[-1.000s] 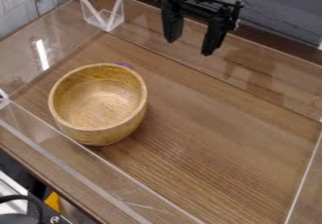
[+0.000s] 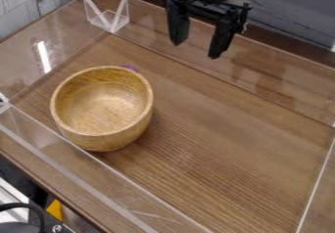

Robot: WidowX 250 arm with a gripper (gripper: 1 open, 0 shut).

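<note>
The black gripper (image 2: 202, 31) hangs over the back middle of the wooden table, pointing down, with two dark finger assemblies spread apart at left and right. Nothing shows between them. A tan round bowl (image 2: 102, 115) sits on the table at the left front. A small purple object (image 2: 129, 68) lies just behind the bowl, too small to identify.
A clear V-shaped plastic piece (image 2: 109, 14) stands at the back left. The middle and right of the table (image 2: 229, 149) are clear. Dark space and cables lie beyond the left front edge.
</note>
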